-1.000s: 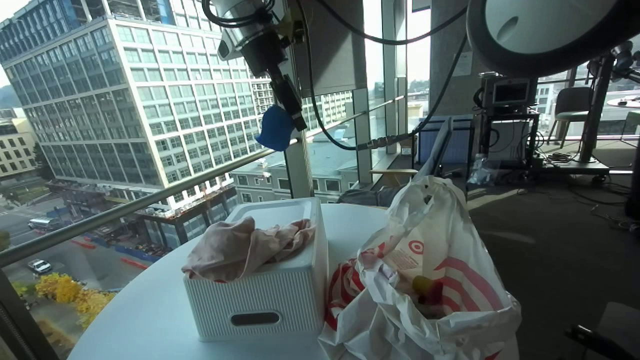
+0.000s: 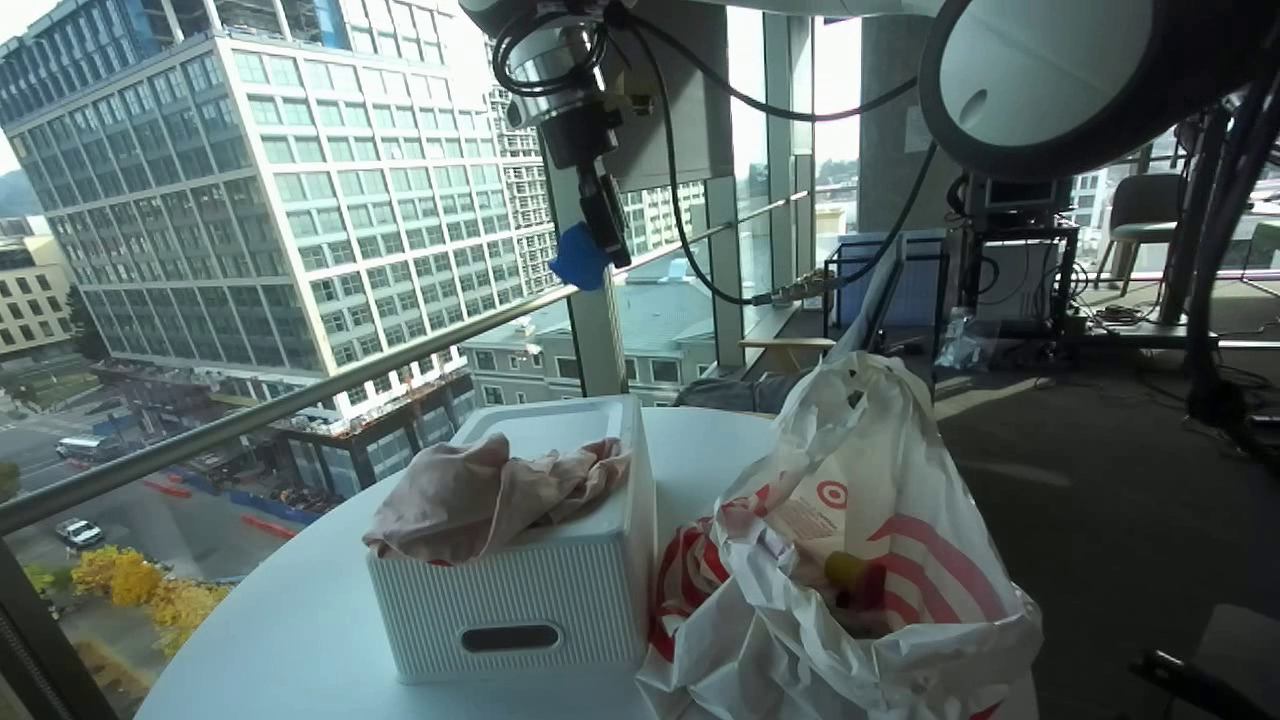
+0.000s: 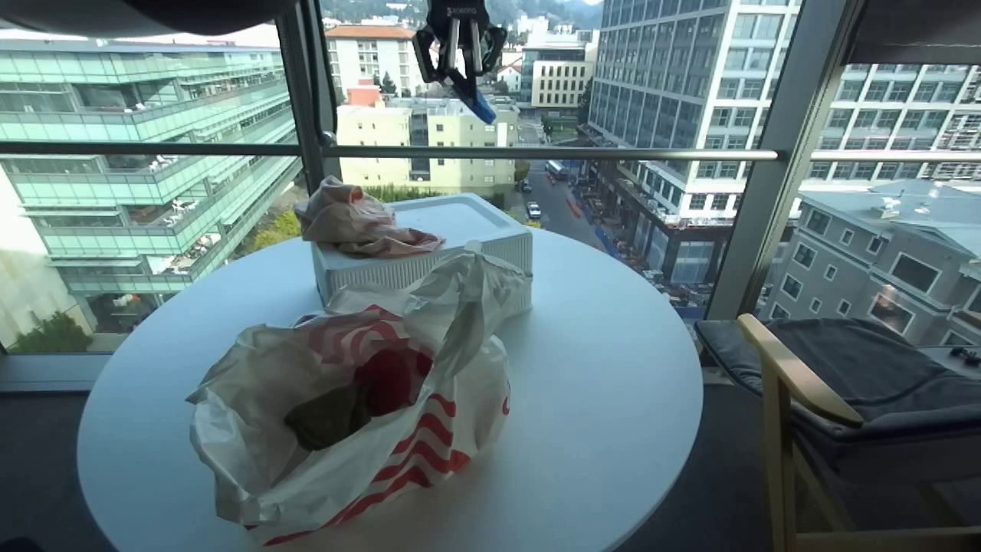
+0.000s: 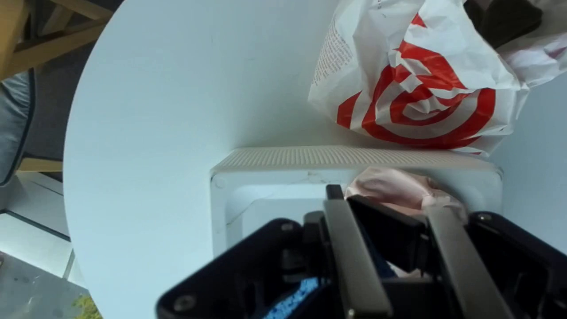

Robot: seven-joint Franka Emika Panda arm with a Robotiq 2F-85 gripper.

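Note:
High above the table hangs my gripper (image 2: 618,250), shut on a blue item (image 2: 579,256) that looks like a sponge. From the other side, the blue item (image 3: 480,107) dangles at a slant below the gripper (image 3: 462,77). In the wrist view only a speckled blue patch (image 4: 297,298) shows beside one finger, plus something dark blue between the fingers; the rest is hidden by the gripper. Well below, a crumpled pale pink cloth (image 2: 498,494) lies on the lid of a white ribbed box (image 2: 516,612).
A white and red plastic bag (image 3: 460,405) stands open against the box, with dark and red items inside. Bare surface surrounds them on the round white table (image 3: 598,395). Behind it run a window rail (image 3: 570,153) and glass; a chair (image 3: 828,377) stands alongside.
In exterior view 1, the gripper has shifted right and slightly down, carrying the blue item, which looks smaller now. Box, pink cloth and bag have stayed put.

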